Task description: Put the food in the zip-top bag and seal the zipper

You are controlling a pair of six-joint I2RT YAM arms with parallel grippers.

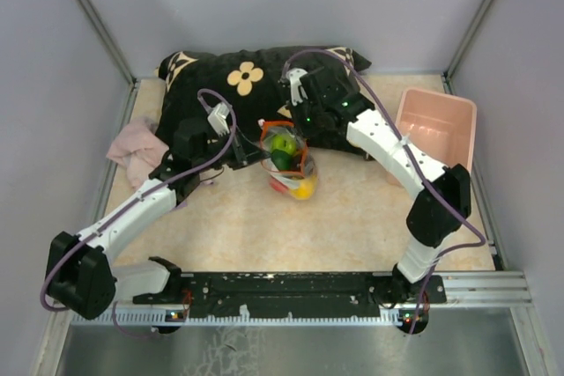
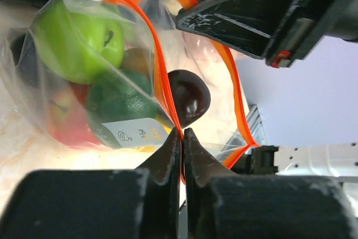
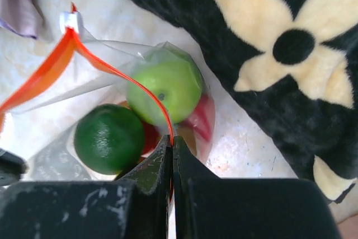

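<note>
The zip bag (image 1: 286, 182) with orange zipper holds a green apple (image 2: 78, 37), a green fruit (image 2: 117, 102), a red fruit (image 2: 67, 121), a dark fruit (image 2: 189, 99) and something yellow (image 1: 304, 188). My left gripper is at one zipper edge, its fingertips close together around the orange strip; whether they grip it is hard to tell. My right gripper is shut on the opposite orange edge, beside the green apple. The bag's mouth is open between the grippers.
A dark flowered cushion (image 1: 211, 77) lies behind the bag. A pink bin (image 1: 436, 129) stands at the right, pink and lilac cloths (image 1: 137, 147) at the left. The front of the table is clear.
</note>
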